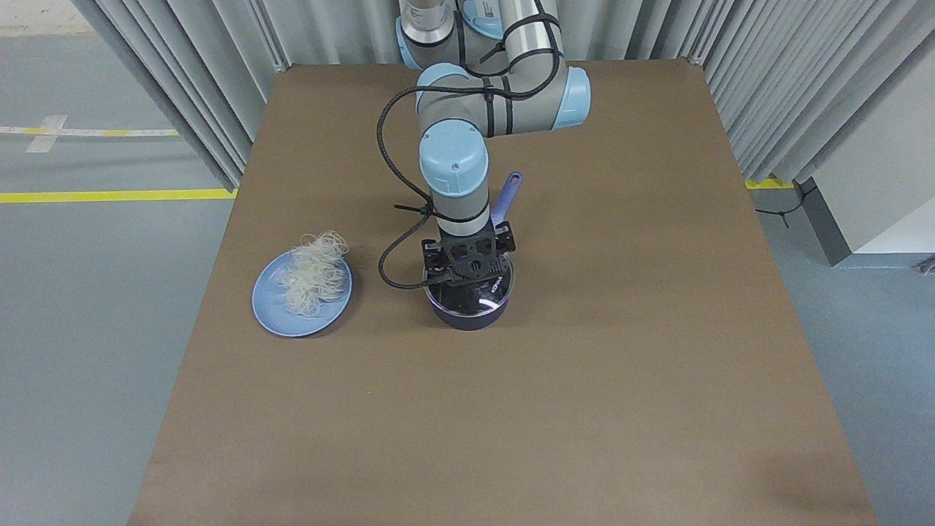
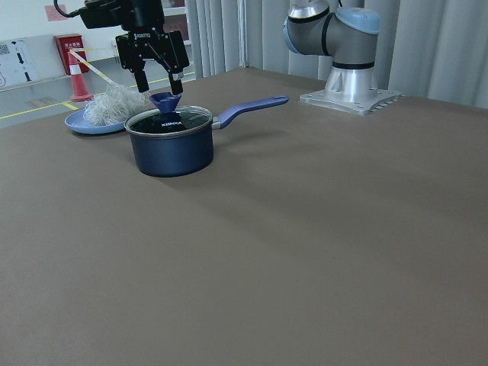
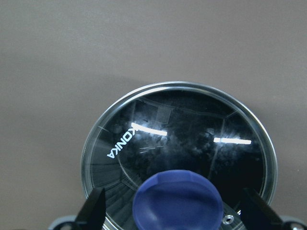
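Note:
A dark blue saucepan (image 2: 171,156) with a glass lid (image 3: 177,134) and blue handle (image 2: 259,104) stands on the table. My gripper (image 2: 158,80) hangs just over the lid, open, its fingers on either side of the blue lid knob (image 3: 177,203), apparently at or just above it. In the front view the gripper hides the knob and much of the lid. A blue plate (image 1: 273,311) heaped with white noodles (image 1: 315,276) sits left of the pan.
The brown tabletop (image 1: 500,421) is clear in front and to the right of the pan. The arm base stands at the back edge.

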